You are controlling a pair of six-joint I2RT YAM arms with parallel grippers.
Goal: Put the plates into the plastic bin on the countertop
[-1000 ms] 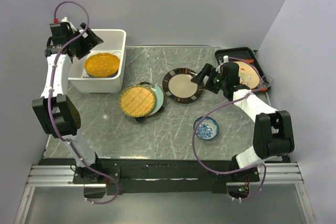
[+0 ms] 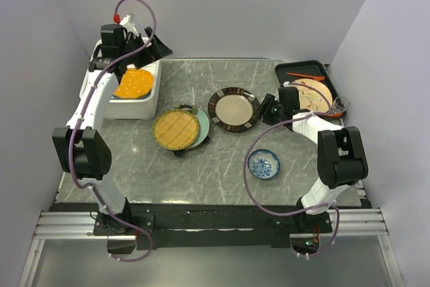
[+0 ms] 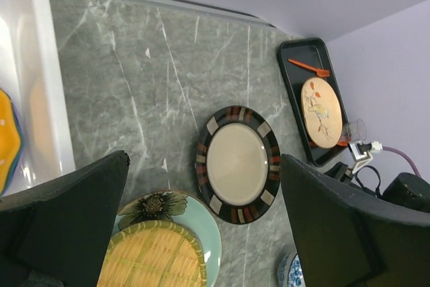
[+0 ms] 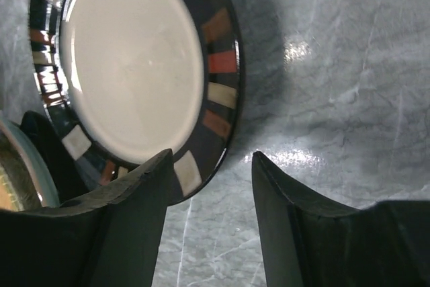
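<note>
A white plastic bin [image 2: 152,92] at the back left holds a yellow round item [image 2: 134,82]. A dark-rimmed plate [image 2: 234,109] lies mid-counter. Left of it, a yellow woven plate [image 2: 173,132] rests on a teal plate [image 2: 201,128]. A small blue plate [image 2: 264,164] lies front right. My left gripper [image 2: 149,42] is open, raised over the bin's back right, nothing between its fingers. My right gripper is low at the right rim of the dark-rimmed plate, fingers apart and empty.
A black tray [image 2: 290,70] at the back right holds a cream decorated plate [image 3: 321,112], orange utensils and a clear glass [image 2: 340,104]. Bare counter [image 2: 134,166] is free at front left.
My left gripper has risen and moved right across the bin. My right gripper has shifted slightly right and turned beside the dark-rimmed plate.
</note>
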